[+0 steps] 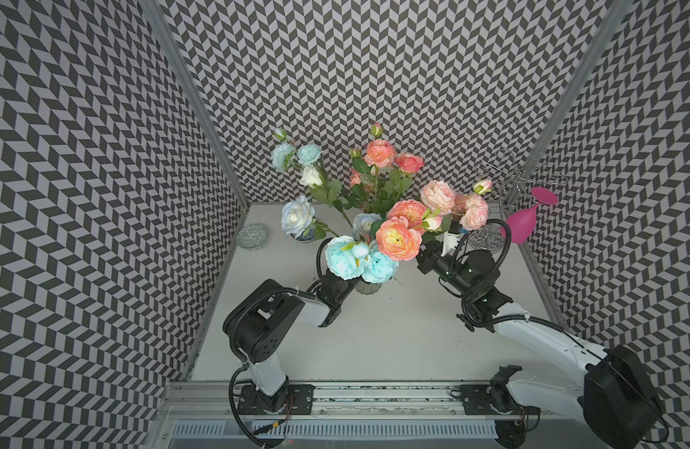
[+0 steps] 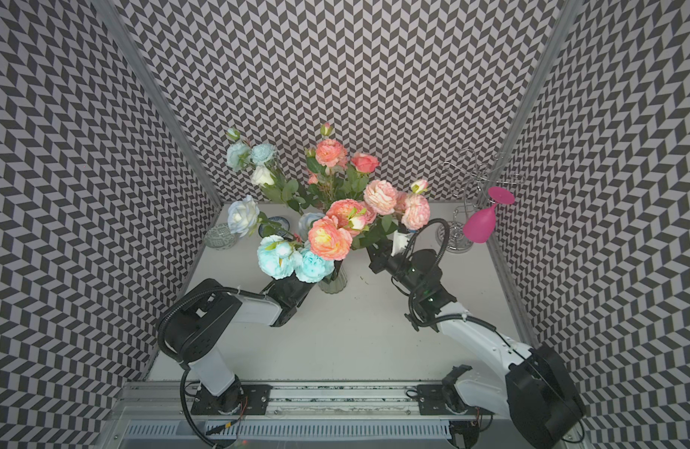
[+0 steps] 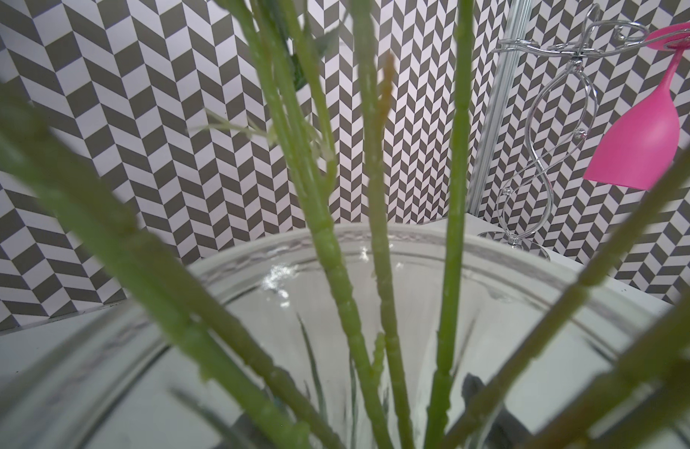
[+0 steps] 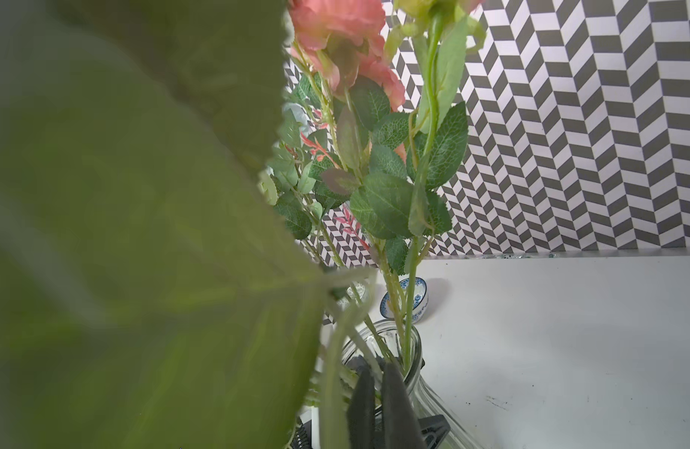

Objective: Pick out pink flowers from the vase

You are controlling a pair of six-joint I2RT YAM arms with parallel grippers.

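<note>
A clear glass vase (image 2: pixel 333 283) stands mid-table, full of flowers; its rim (image 3: pixel 405 232) and green stems fill the left wrist view. Coral-pink blooms (image 1: pixel 399 238) lean over its front, with more pink blooms (image 1: pixel 380 153) behind. To the right hangs a pale pink spray (image 1: pixel 437 196), just above my right gripper. That gripper is shut, its dark fingertips close together in front of the vase mouth; whether a thin stem lies between them is unclear. My left gripper (image 1: pixel 348 287) is shut on the vase, mostly covered by blue flowers (image 1: pixel 345 258).
A large blurred leaf (image 4: pixel 150 262) covers the left half of the right wrist view. A wire stand with a magenta goblet (image 1: pixel 520 224) is at the right back. A glass dish (image 1: pixel 252 236) and a blue-white bowl (image 4: pixel 406 299) sit left. The front table is clear.
</note>
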